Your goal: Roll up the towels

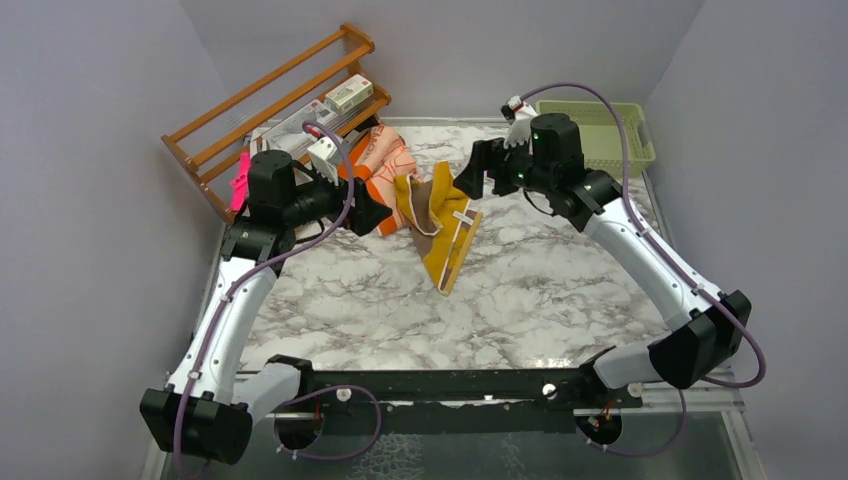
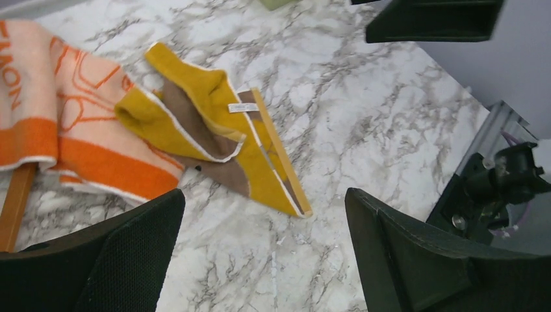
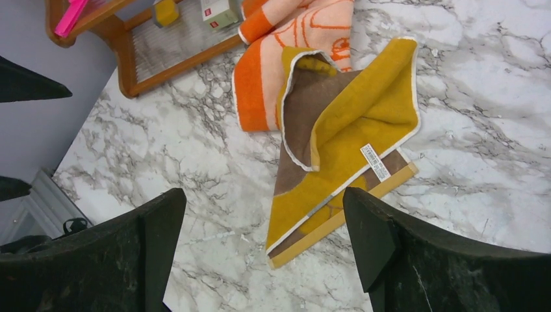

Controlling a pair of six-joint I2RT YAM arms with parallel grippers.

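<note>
A yellow and brown towel (image 1: 443,249) with white edging and a label lies crumpled and partly folded mid-table; it also fills the middle of the right wrist view (image 3: 351,143). Behind it, to the left, an orange and peach towel (image 2: 97,130) lies bunched against the wooden rack. My left gripper (image 1: 372,215) hangs open left of the yellow towel, with nothing between its fingers. My right gripper (image 1: 476,175) is open above the right side of the yellow towel, also empty.
A slanted wooden rack (image 1: 262,82) with boxes and a pink item stands at the back left. A green basket (image 1: 627,148) sits at the back right. The marble table (image 1: 460,330) is clear at the front and right.
</note>
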